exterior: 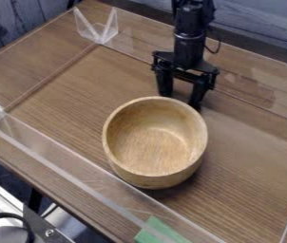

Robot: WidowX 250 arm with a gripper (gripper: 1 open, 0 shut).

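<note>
A large round wooden bowl (155,157) sits near the middle of the tabletop (70,90). Behind it, my black gripper (181,93) hangs from the top of the view, its fingers pointing down just beyond the bowl's back rim. Whether anything is between the fingers is too small and dark to tell, and so is how far they stand apart.
Clear plastic edging runs along the left and front of the table. A small clear plastic piece (97,27) stands at the back left. A green item (159,231) lies at the front edge. The table's left and right areas are otherwise bare.
</note>
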